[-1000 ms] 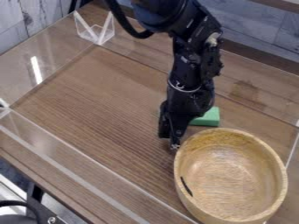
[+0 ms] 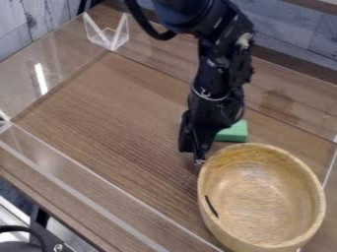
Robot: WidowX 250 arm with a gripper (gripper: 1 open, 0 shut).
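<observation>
The black gripper (image 2: pixel 195 141) points down near the centre of the camera view, just above the back left of a large round wooden bowl (image 2: pixel 261 197). Its fingertips are dark and small; whether anything is between them is hard to see. A green block (image 2: pixel 232 132) lies on the table behind the bowl, right of the fingers and partly hidden by the gripper and the bowl.
The wooden table (image 2: pixel 99 128) is clear across the left and middle. A white wire-like stand (image 2: pixel 108 31) is at the back left. A grey plank wall (image 2: pixel 290 30) runs along the back.
The gripper has risen very slightly from near the bowl's rim. The bowl and green block look unmoved.
</observation>
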